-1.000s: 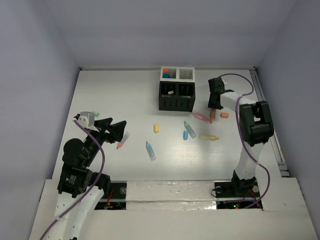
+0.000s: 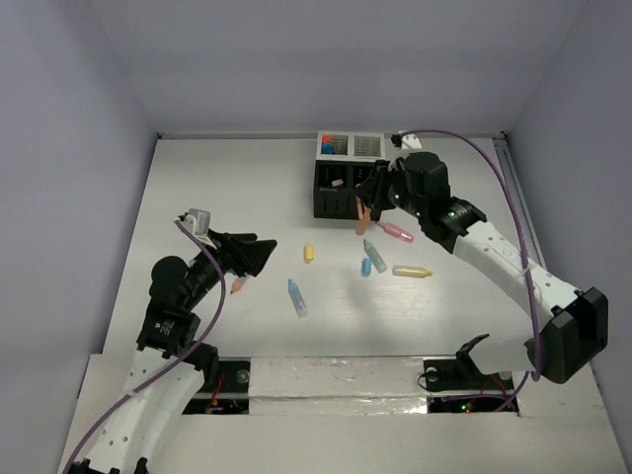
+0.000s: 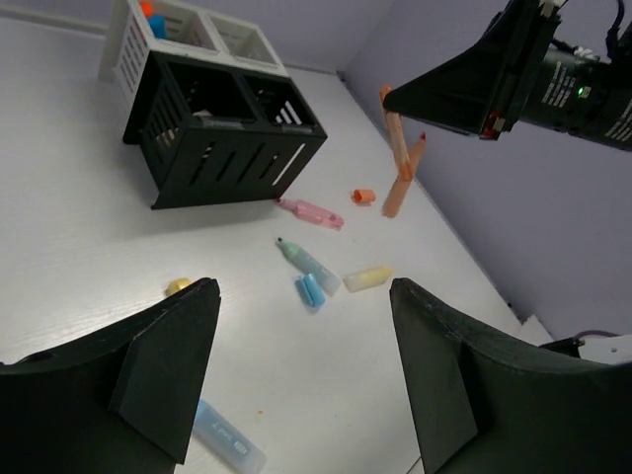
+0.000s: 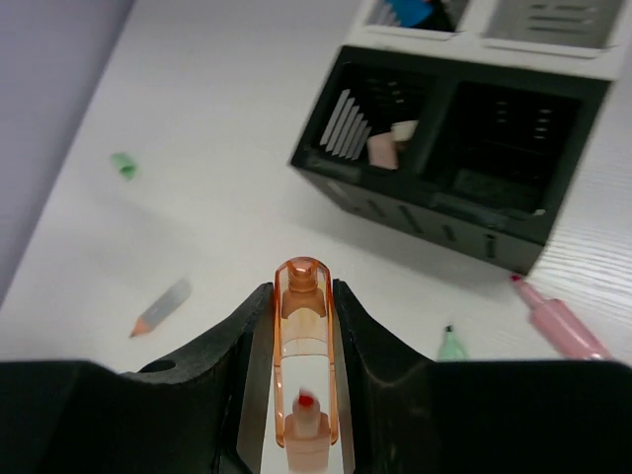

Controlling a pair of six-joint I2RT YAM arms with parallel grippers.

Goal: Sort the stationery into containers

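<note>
My right gripper (image 2: 367, 196) is shut on an orange marker (image 4: 304, 331) with a red tip, uncapped and pointing up. In the top view it hangs near the front right corner of the black double bin (image 2: 346, 203); in the left wrist view the marker (image 3: 400, 148) is clear of the table. Behind the black bin stands a white double bin (image 2: 367, 136). My left gripper is open and empty, above the table at left. Below it lies an orange-tipped marker (image 2: 238, 284), partly covered in the top view.
Loose on the table are a pink marker (image 2: 395, 232), a green-tipped marker (image 2: 375, 258), a yellow marker (image 2: 413, 272), a blue marker (image 2: 298, 298), a yellow cap (image 2: 309, 253), a blue cap (image 2: 366, 267), an orange cap (image 3: 362, 197) and a green cap (image 4: 123, 165).
My right gripper has lifted the orange marker from the right side of the table and carried it left towards the black bin. The left gripper has shifted slightly right.
</note>
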